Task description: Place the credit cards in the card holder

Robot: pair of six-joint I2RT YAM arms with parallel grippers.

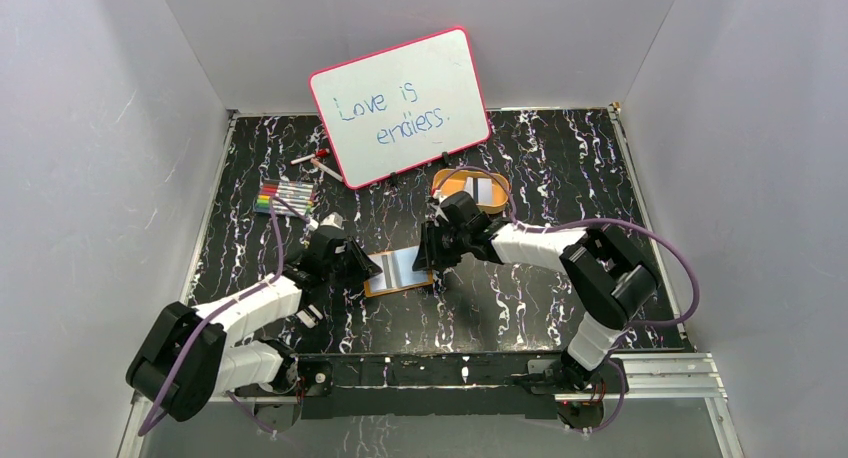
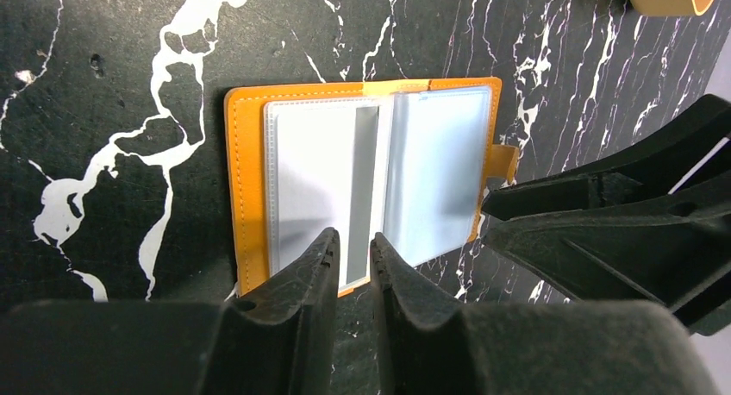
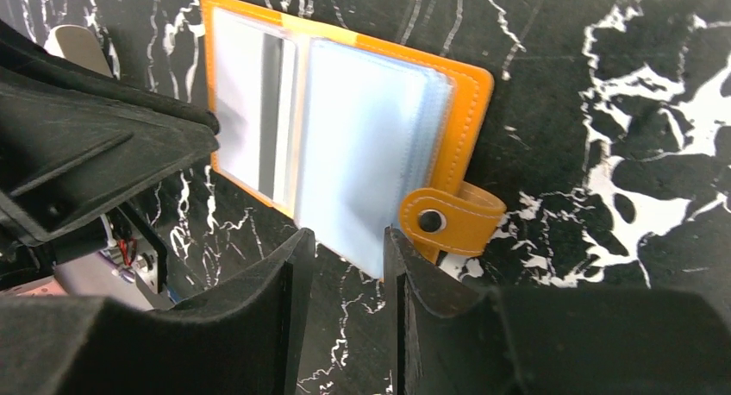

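The card holder (image 1: 398, 270) lies spread open on the table, orange-edged with clear and whitish sleeves (image 2: 315, 171). Its snap strap (image 3: 452, 218) sticks out on the right side. At the left edge, my left gripper (image 1: 372, 269) has its fingertips slightly apart, with nothing between them. Over the right edge stands my right gripper (image 1: 424, 265), its fingers parted and empty too. Both hover close to the holder; whether either touches it cannot be told. White cards with a dark stripe (image 1: 479, 190) sit in the orange tray (image 1: 441, 177) behind the right gripper.
A whiteboard (image 1: 400, 108) stands at the back, loose markers (image 1: 318, 163) by its left side. A pack of coloured markers (image 1: 285, 197) lies at the left. The right side of the table is clear.
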